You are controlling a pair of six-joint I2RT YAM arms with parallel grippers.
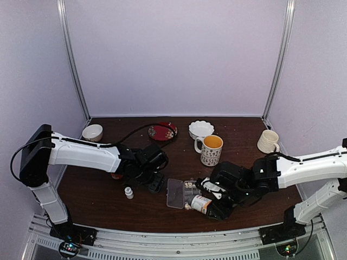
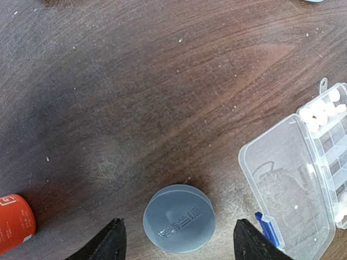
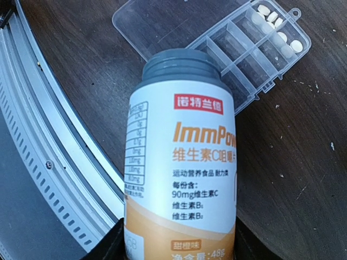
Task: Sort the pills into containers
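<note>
My right gripper is shut on the white and orange vitamin bottle. The bottle is uncapped and tilted, its grey neck pointing toward the open clear pill box. White pills lie in end compartments of the box; several compartments near the bottle look empty. In the left wrist view more pills show at two places in the box. A round grey cap is seen between the spread fingers of my left gripper, with a gap on either side.
An orange-red container lies left of the left gripper. A small white bottle stands near the front. Behind the box are a patterned mug, a white bowl and a red dish. A cream mug stands far right.
</note>
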